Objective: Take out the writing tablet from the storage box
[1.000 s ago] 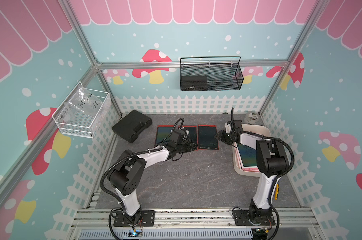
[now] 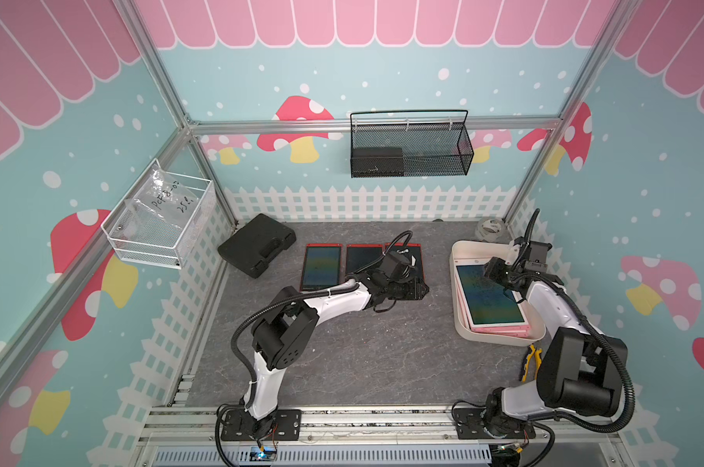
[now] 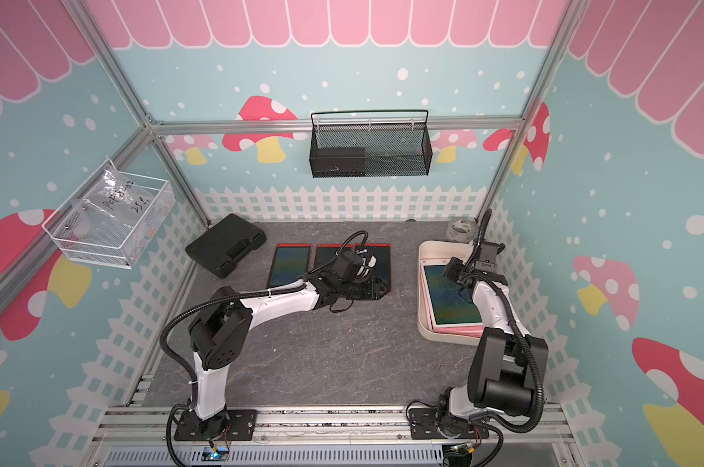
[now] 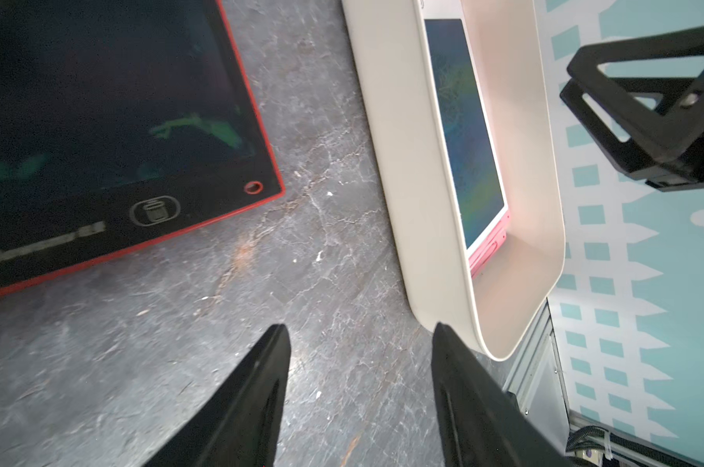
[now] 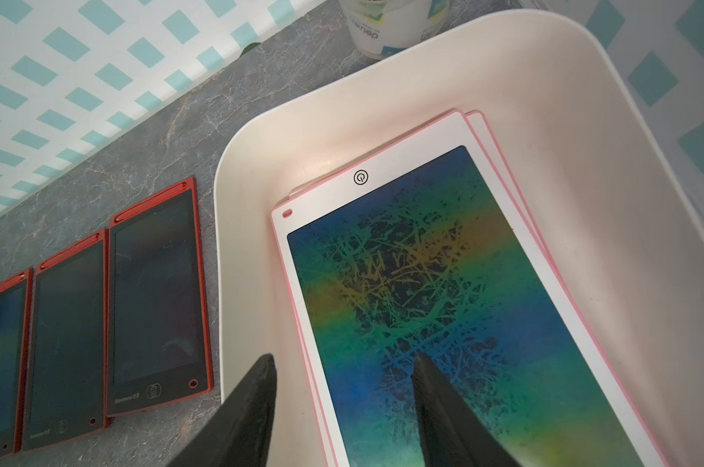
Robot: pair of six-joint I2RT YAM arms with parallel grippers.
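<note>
A cream storage box [image 2: 460, 320] stands at the right, holding a white-and-pink writing tablet [image 5: 433, 288] on top of at least one more pink tablet. My right gripper is over the box, above the upper part of the top tablet, open with nothing between its fingers. My left gripper hangs over the table just left of the box, near the red-rimmed tablets, its fingers apart and empty.
Several red-rimmed tablets [image 3: 288, 260] lie in a row left of the box. A black case [image 2: 256, 243] is at the back left, a tape roll [image 2: 489, 229] behind the box. The front middle is clear.
My left gripper has moved right toward the box. My right gripper has moved right, from the box's left rim to over the tablet inside it.
</note>
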